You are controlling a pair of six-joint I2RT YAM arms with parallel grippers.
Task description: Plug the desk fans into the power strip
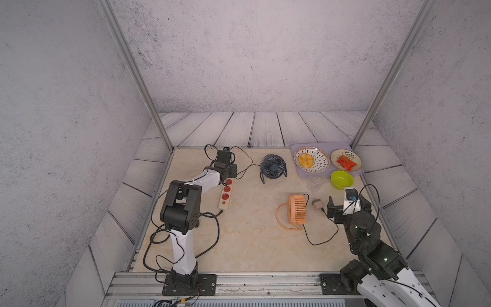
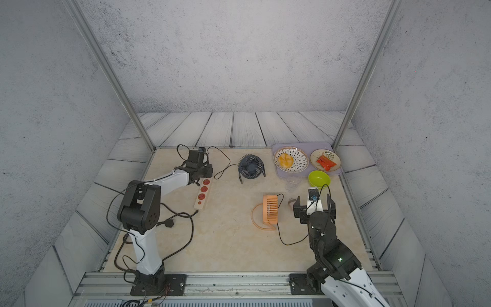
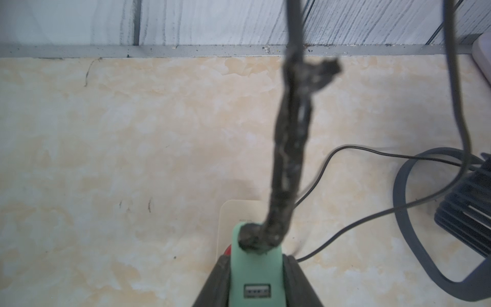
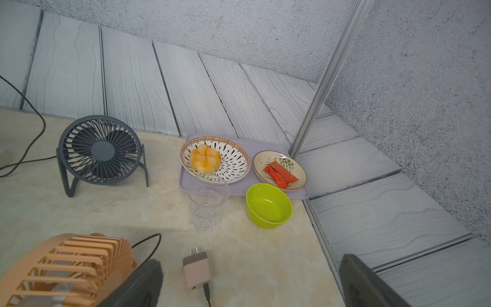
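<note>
Between the fingers of my left gripper is a mint-green charger plug [image 3: 255, 266], and the fingers are shut on it. It sits over the far end of the white power strip [image 1: 226, 198], whose red sockets show nearer the front. Whether its prongs are in a socket is hidden. A black cable loops from that spot toward the dark grey desk fan [image 4: 102, 148], which stands to the right of the strip. My right gripper is open and empty, beside a pale pink charger plug [image 4: 197, 271] lying on the table.
An orange fan [image 1: 296, 208] with its cable stands at the centre right. Back right are a lilac tray [image 4: 245, 145] with two plates of food, a green bowl [image 4: 268, 204] and a clear cup [image 4: 206, 204]. The middle of the table is bare.
</note>
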